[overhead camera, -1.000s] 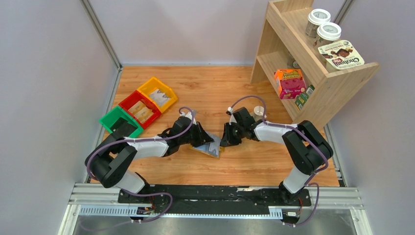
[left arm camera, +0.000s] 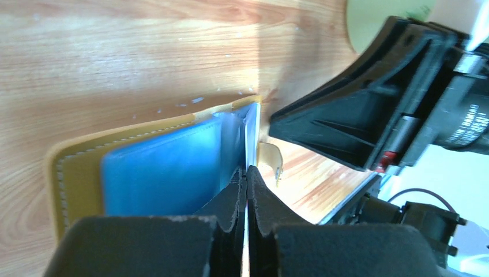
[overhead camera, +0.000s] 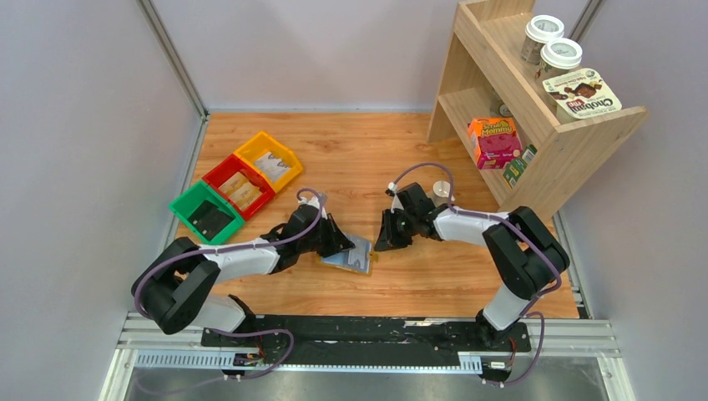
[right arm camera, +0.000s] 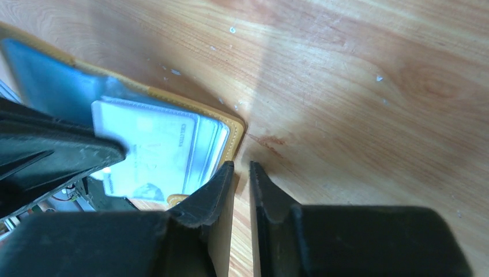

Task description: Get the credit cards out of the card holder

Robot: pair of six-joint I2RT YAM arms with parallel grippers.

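The tan card holder [overhead camera: 351, 266] lies on the table with its blue inside showing. In the right wrist view, pale cards [right arm camera: 150, 147] show in clear pockets at its end. My left gripper is shut over the holder; a thin pale edge runs down to its fingertips, but card or pocket cannot be told. Just beyond the holder's right end stands my right gripper, its fingertips a narrow gap apart with wood showing between. The tan tab [left arm camera: 271, 158] sticks out from the holder's end, seemingly clear of that gripper.
Joined green, red and yellow bins [overhead camera: 242, 188] stand at the back left. A clear container [overhead camera: 440, 192] is behind the right gripper. The wooden shelf [overhead camera: 501, 67] with cups and boxes occupies the back right. Bare table lies in front.
My left gripper and the holder have shifted a little left and toward the front. A small gap now shows between the holder and the right gripper, which has hardly moved.
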